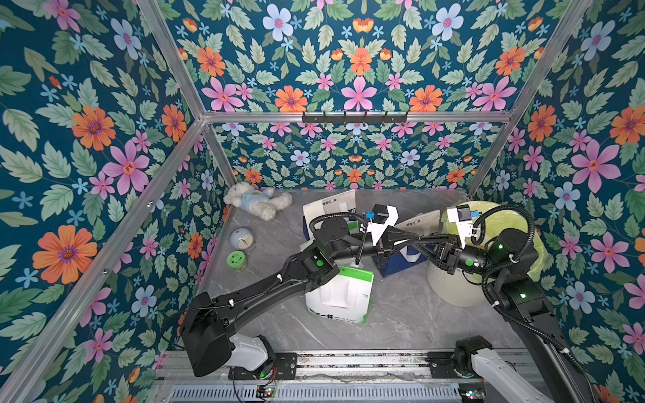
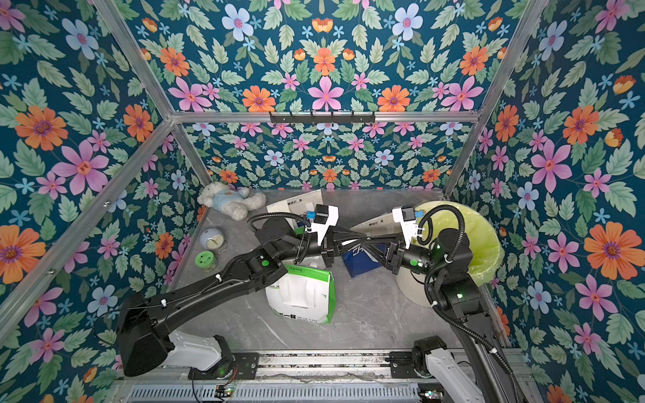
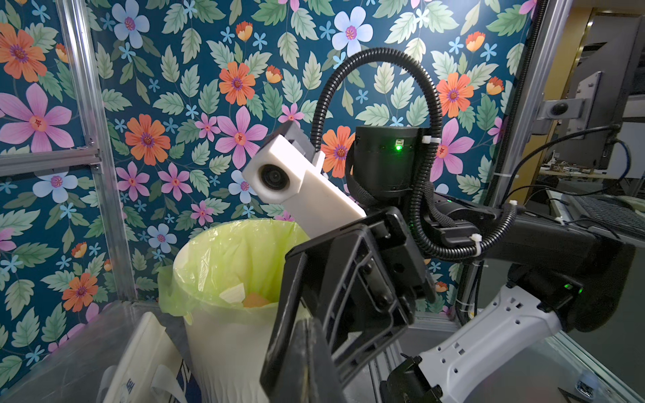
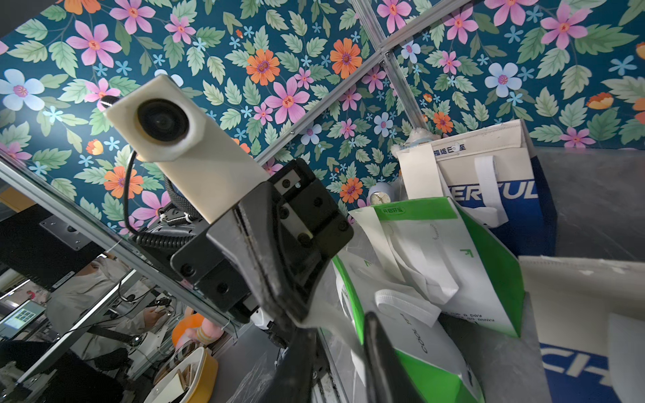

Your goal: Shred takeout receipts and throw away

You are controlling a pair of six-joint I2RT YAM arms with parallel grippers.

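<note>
My left gripper (image 1: 410, 243) and right gripper (image 2: 359, 241) meet fingertip to fingertip above the takeout bags. The left one looks shut. In the right wrist view a white strip (image 4: 339, 325) runs between the two sets of fingers, probably paper; its hold by either is unclear. The right finger is hard to judge. Below lie white-and-green bags (image 2: 299, 295) and navy-and-white bags (image 1: 399, 262). A bin (image 1: 450, 288) with a yellow-green liner (image 3: 235, 248) stands at the right, scraps inside.
A plush toy (image 1: 258, 201), a round grey object (image 1: 240, 238) and a green-lidded container (image 1: 236, 259) sit at the left. Bare table shows at the front left.
</note>
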